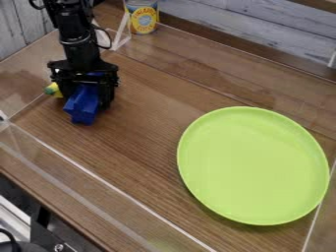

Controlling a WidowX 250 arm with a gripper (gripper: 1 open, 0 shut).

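My black gripper (84,83) is low at the table's left, over a blue block (83,106) that sits between or just under its fingers. I cannot tell whether the fingers grip it. A small yellow-green object (53,89) lies just left of the block, partly hidden by the gripper.
A large green plate (252,165) fills the right front of the wooden table (157,69). A can with a yellow label (141,18) stands at the back by the wall. The middle of the table is clear.
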